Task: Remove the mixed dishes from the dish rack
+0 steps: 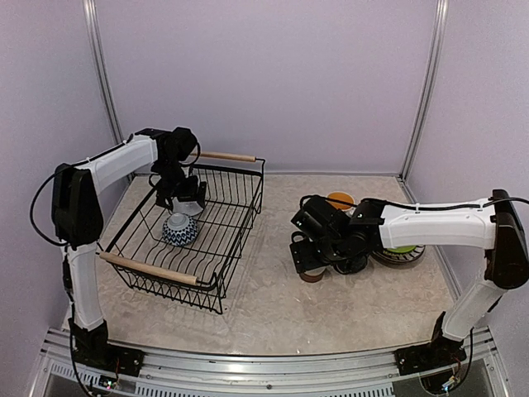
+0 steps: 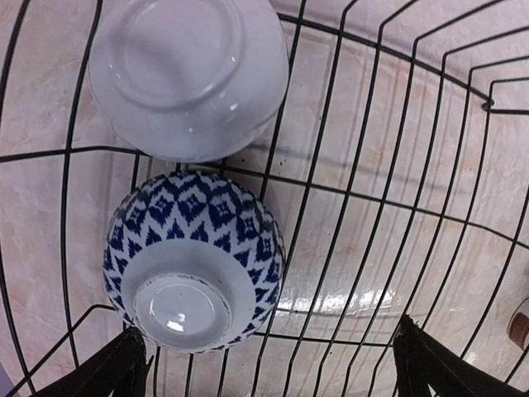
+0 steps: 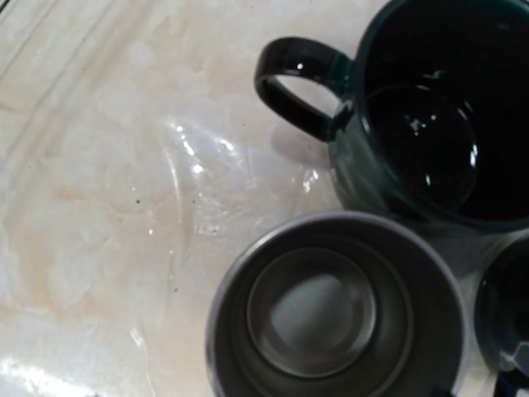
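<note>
In the dish rack [image 1: 149, 270], a blue-and-white patterned bowl [image 2: 194, 248] and a white bowl [image 2: 190, 78] lie upside down, side by side. Above them hangs my left gripper [image 1: 183, 201], its fingers [image 2: 95, 372] wide apart and nothing between them. A steel-lined cup [image 3: 231, 331], white with a brown base, stands upright on the table, its mouth facing up. My right gripper [image 1: 299, 252] is at this cup, partly covering it from above; its fingertips are barely in the right wrist view. A dark green mug [image 3: 351, 165] stands close behind the cup.
Under and behind the right arm are another dark cup [image 3: 508, 306], an orange-lined mug [image 1: 340, 198] and stacked plates with a green one [image 1: 401, 249]. The rack's wire walls surround the bowls. Table [image 1: 273, 306] between rack and cups is bare.
</note>
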